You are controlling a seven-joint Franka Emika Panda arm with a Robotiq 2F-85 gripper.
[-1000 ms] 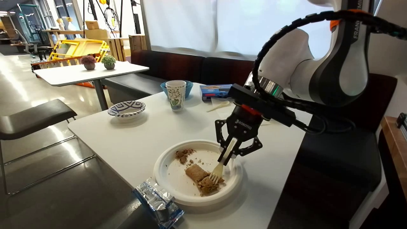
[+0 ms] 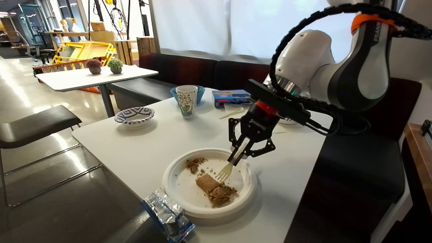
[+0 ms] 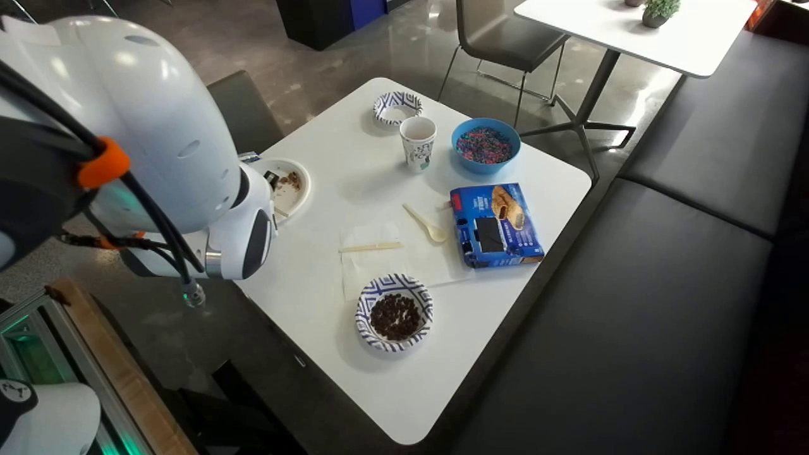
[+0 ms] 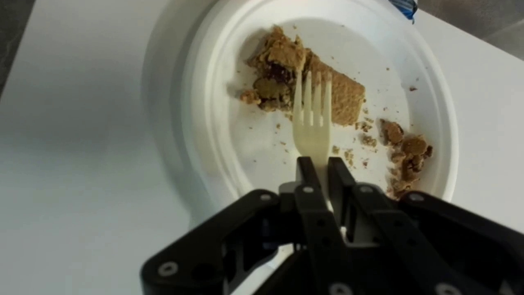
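Observation:
My gripper is shut on the handle of a pale plastic fork (image 4: 313, 140), whose tines point away from the fingers. Below it a white plate (image 2: 172, 194) holds a brown, crumbling pastry bar (image 2: 207, 183), broken open at one end. In the wrist view the tines overlap the middle of the bar (image 4: 344, 96); whether they touch it or hover just above I cannot tell. A smaller heap of broken pieces (image 4: 410, 157) lies near the plate's other side, with crumbs between. In exterior view 2 the arm hides the gripper.
A torn foil wrapper (image 2: 168, 214) sits against the plate's near edge. Farther off stand a patterned cup (image 3: 418, 144), a blue bowl (image 3: 485, 124), an empty patterned bowl (image 2: 134, 116), a blue box (image 3: 497, 226), a spoon (image 3: 426, 224) and a bowl of dark bits (image 3: 394, 315).
The fork and gripper have shifted left and slightly up in exterior view 1, the tines moving from the crumbled end toward the bar's middle. The plate and pastry look nearly unchanged.

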